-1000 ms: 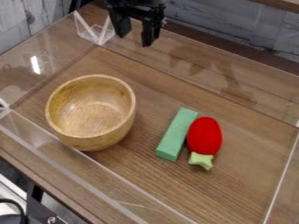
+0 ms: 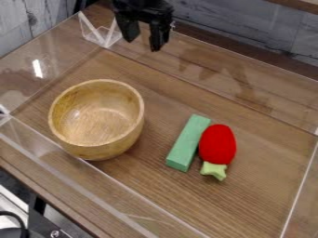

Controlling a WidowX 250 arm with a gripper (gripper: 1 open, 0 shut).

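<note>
My black gripper (image 2: pixel 144 35) hangs at the top centre, its two fingers apart with nothing visible between them. Below and left sits an empty tan bowl (image 2: pixel 97 119). Right of the bowl lie a long green block (image 2: pixel 188 141), a red oval object (image 2: pixel 218 144) beside it, and a small light green star-like piece (image 2: pixel 213 171) at the red one's lower end.
The wooden table (image 2: pixel 248 65) is mostly clear across its upper part and along the right. A crumpled translucent piece (image 2: pixel 100 30) is beside the gripper at the upper left. A black cable (image 2: pixel 10 218) shows at the lower left corner.
</note>
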